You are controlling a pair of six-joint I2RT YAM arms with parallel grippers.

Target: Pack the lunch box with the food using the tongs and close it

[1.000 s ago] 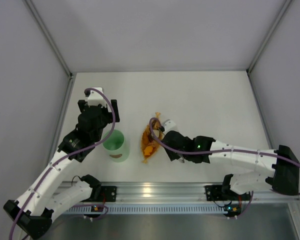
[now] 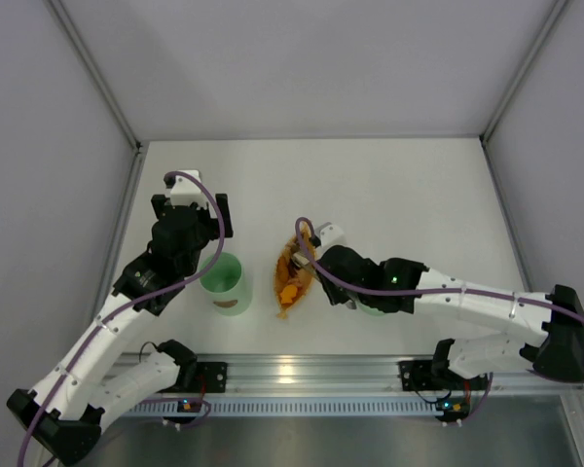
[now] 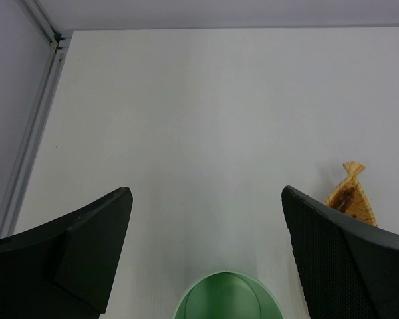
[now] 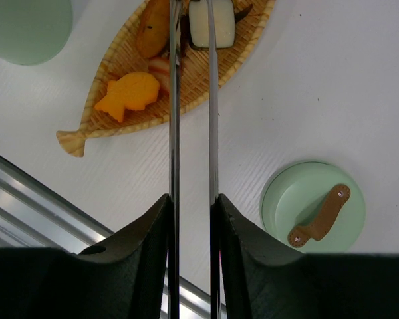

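Observation:
A fish-shaped wicker basket (image 4: pixel 90 123) holds an orange fish-shaped piece (image 4: pixel 130 93), an oval orange-brown piece (image 4: pixel 151 30) and a white rice block (image 4: pixel 203 23). My right gripper's long tongs (image 4: pixel 193 13) reach into it beside the rice block; whether anything is between the tips is unclear. A green lunch container (image 2: pixel 226 287) stands left of the basket, also in the left wrist view (image 3: pixel 226 299). My left gripper hangs above and behind it, fingers wide apart and empty.
A round green lid with a brown handle (image 4: pixel 312 206) lies right of the basket, partly under the right arm in the top view. The back of the table is clear. Metal rails (image 2: pixel 302 365) border the front edge.
The right arm has shifted slightly up and to the right in the top view, over the basket. The left arm and the container have not moved.

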